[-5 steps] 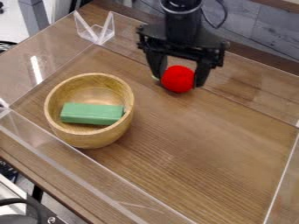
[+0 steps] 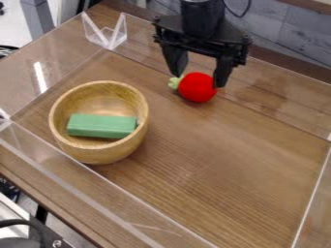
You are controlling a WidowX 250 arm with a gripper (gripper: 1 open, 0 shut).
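A red round object with a small pale green part at its left rests on the wooden table. My black gripper hangs above it, open, its fingers spread to either side and apart from the object. A wooden bowl at the left holds a green block.
A clear plastic item stands at the back left. Walls edge the table at the back and right. The front and right of the table are clear, and a black cable lies at the lower left edge.
My gripper has moved back and up, away from the front, uncovering more of the red object, which stays in place.
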